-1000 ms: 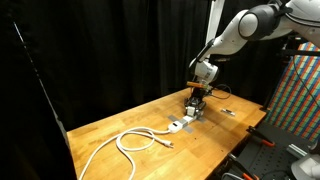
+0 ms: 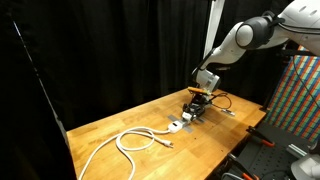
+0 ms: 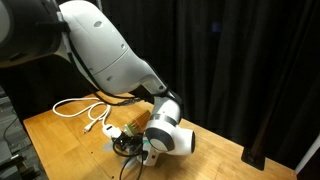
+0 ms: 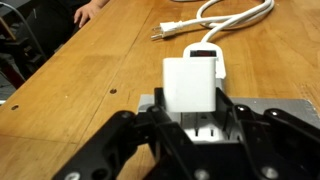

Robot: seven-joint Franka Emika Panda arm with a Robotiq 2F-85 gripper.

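Observation:
A small white block (image 4: 190,84), like a plug adapter, sits between the dark fingers of my gripper, which is shut on it. Beneath and just beyond it in the wrist view lies a white power strip (image 4: 207,52), partly hidden by the block and fingers. The strip's near part rests over a grey patch (image 4: 275,104) on the table. In exterior view 1 my gripper (image 2: 190,114) is low over the strip's end, close to its visible white part (image 2: 175,127). Whether block and strip touch cannot be told.
The strip's white cord (image 2: 120,143) loops over the left of the wooden table, with its plug (image 4: 168,31) lying loose. Small items (image 2: 228,112) lie to the arm's right. Black curtains stand behind. The table's front middle is clear.
In exterior view 1 my gripper has come slightly down and toward the near side, over the strip's end, and the arm has lowered with it. The cord and strip look unmoved.

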